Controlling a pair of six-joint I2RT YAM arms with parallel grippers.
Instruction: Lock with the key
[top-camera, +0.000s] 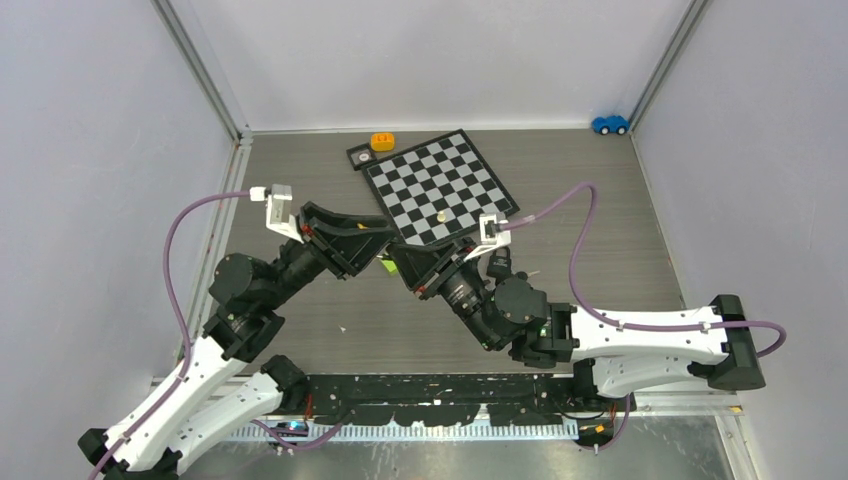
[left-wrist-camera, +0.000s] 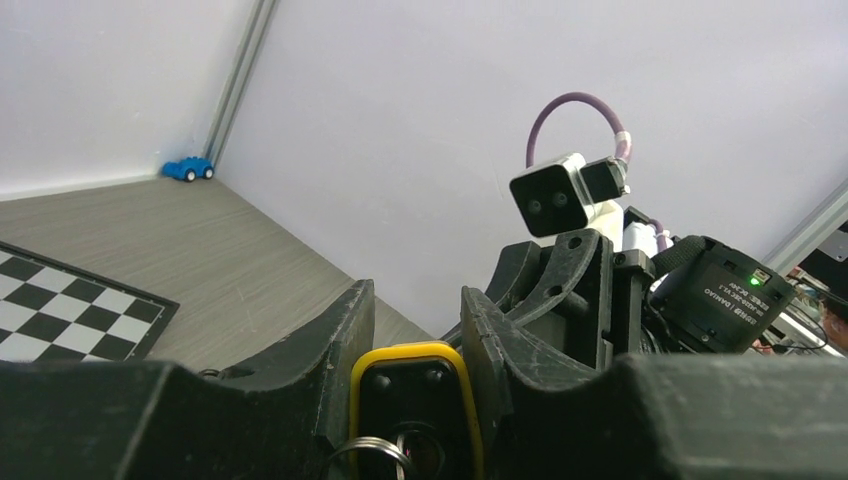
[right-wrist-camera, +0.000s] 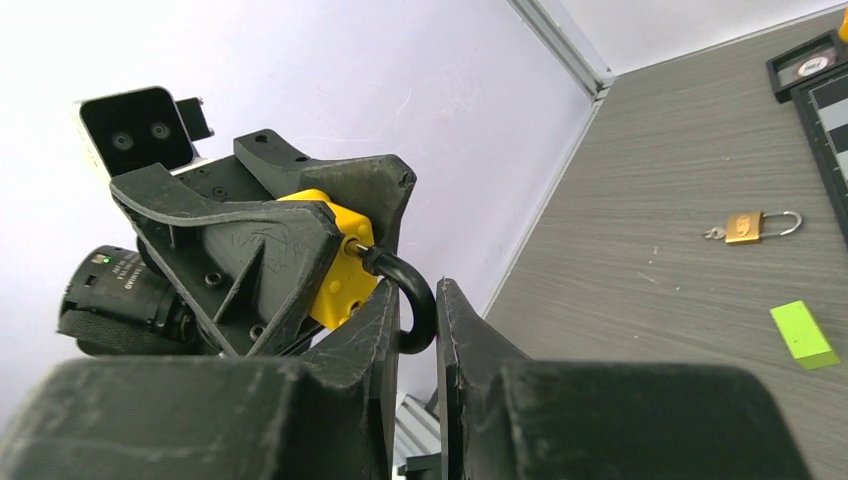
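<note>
My left gripper (top-camera: 381, 238) is shut on a yellow padlock, with a black body face and a key ring (left-wrist-camera: 370, 444) showing in the left wrist view. The padlock's black curved shackle (right-wrist-camera: 410, 292) reaches toward my right gripper, whose fingertips are close together at it; whether they grip it is unclear. In the top view the two grippers meet above the table, hiding the padlock mostly.
A brass padlock (right-wrist-camera: 743, 228) and green block (right-wrist-camera: 800, 330) lie on the table (top-camera: 300, 330). Behind are a chessboard (top-camera: 435, 180), small frame (top-camera: 360, 157), orange block (top-camera: 382, 141) and blue car (top-camera: 609, 124).
</note>
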